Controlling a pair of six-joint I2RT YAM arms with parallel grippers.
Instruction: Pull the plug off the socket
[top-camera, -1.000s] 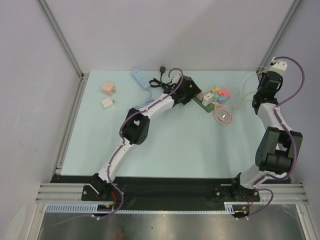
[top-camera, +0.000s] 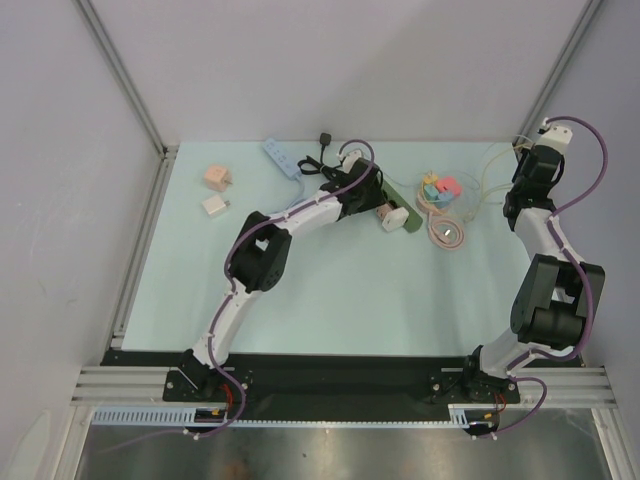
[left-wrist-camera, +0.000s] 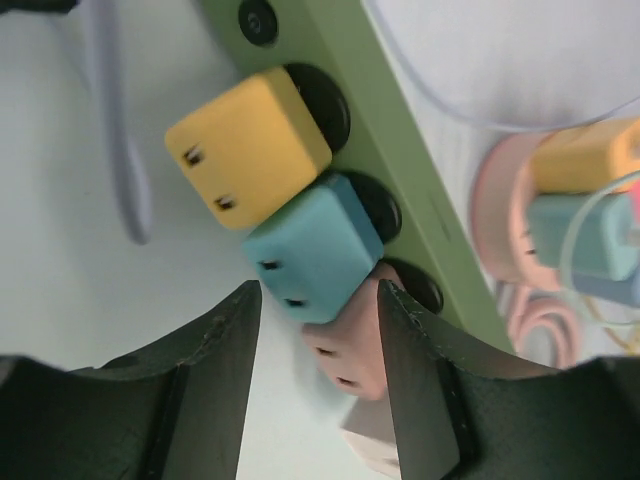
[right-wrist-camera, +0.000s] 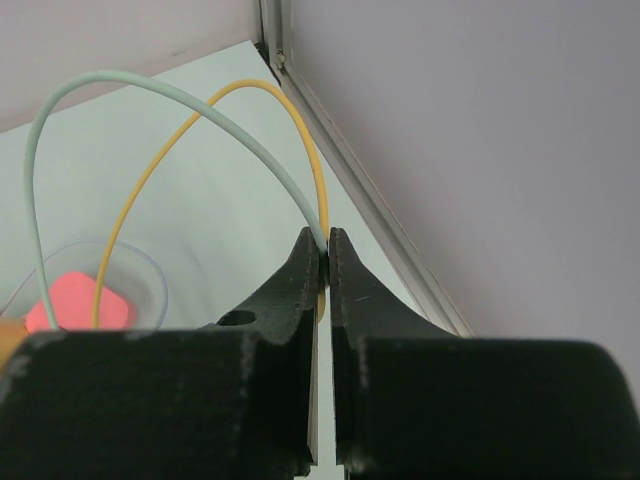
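Note:
A green socket board (left-wrist-camera: 420, 190) holds yellow (left-wrist-camera: 240, 140), teal (left-wrist-camera: 310, 240) and pink (left-wrist-camera: 350, 340) plugs, tilted on its face. A white plug (top-camera: 394, 219) hangs beside the pink one, partly hidden in the left wrist view behind my left gripper, whose fingers close on something; the grip itself is hidden. At the far right my right gripper is shut on a pale green cable (right-wrist-camera: 250, 140) and a yellow cable (right-wrist-camera: 150, 180), held up over the table.
A coiled pink cable (top-camera: 446, 232) and several coloured plugs (top-camera: 440, 188) lie right of the board. A blue power strip (top-camera: 281, 158), black cable and two loose blocks (top-camera: 216, 178) are at the back and left. The front of the table is clear.
My left gripper has shifted left and toward the front, and the white plug has moved with it, away from its earlier place. The right arm is still.

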